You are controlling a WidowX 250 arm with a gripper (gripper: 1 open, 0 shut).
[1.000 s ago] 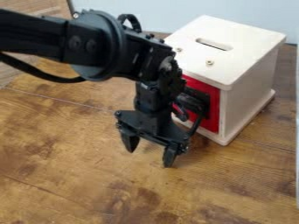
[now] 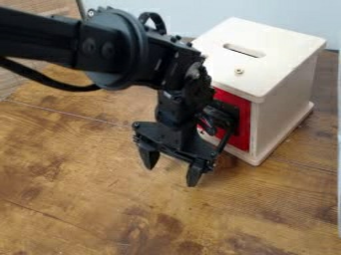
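My black gripper (image 2: 170,165) hangs low over the wooden floor, its two fingers apart with nothing visible between them. Just behind it stands a pale wooden box (image 2: 280,100) with a slot in its lid and a red front panel (image 2: 234,106), partly hidden by my arm and gripper.
The bare wooden surface (image 2: 94,199) is clear to the left and in front of the gripper. A pale wall runs behind the box, and a wooden object (image 2: 24,65) sits at the far left edge.
The gripper has shifted very slightly; the box looks unmoved.
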